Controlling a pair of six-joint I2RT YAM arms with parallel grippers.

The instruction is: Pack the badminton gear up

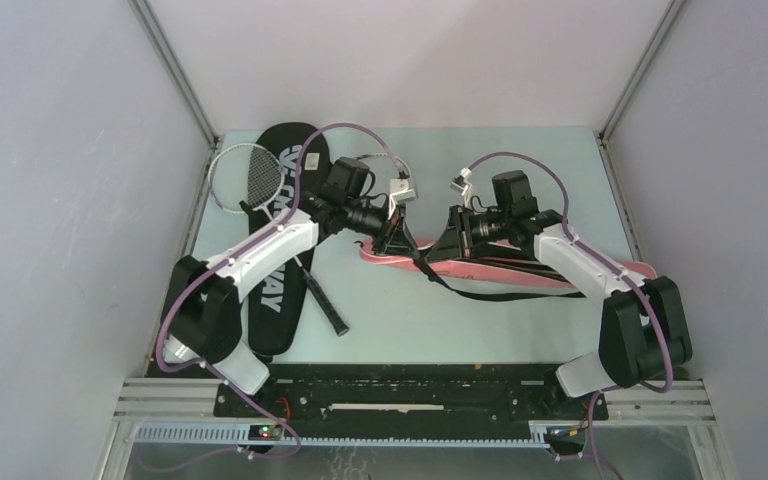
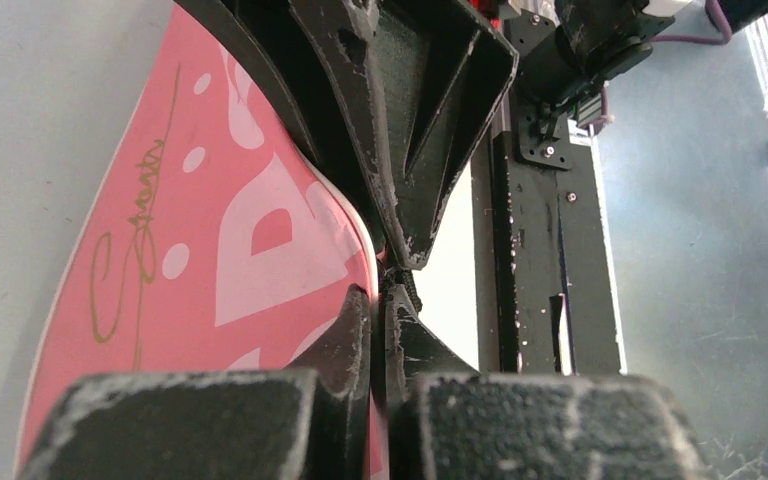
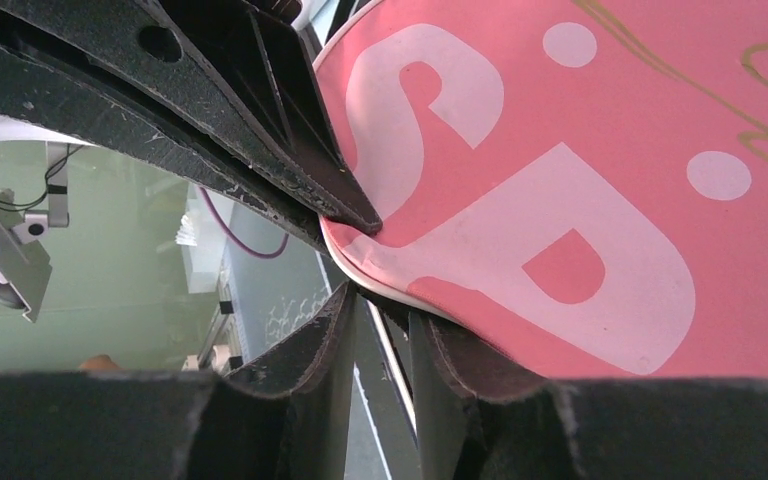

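Note:
A long pink bag (image 1: 470,268) lies along the front right of the table, its opening facing up and showing dark inside. At its left part my left gripper (image 1: 415,254) is shut on the bag's edge. In the left wrist view the pale-piped rim of the pink bag (image 2: 260,240) runs down between the left fingertips. Right beside it, my right gripper stands part open, with a gap between its fingers and the bag's rim at their tips. A black strap (image 1: 500,296) hangs from near the grippers and curves right, in front of the bag.
Lying on the left is a black racket cover (image 1: 272,310) with white lettering. A racket (image 1: 248,178) rests across it, its black handle (image 1: 322,303) pointing forward. Another racket head (image 1: 385,157) is partly hidden behind the left arm. The table's front middle is clear.

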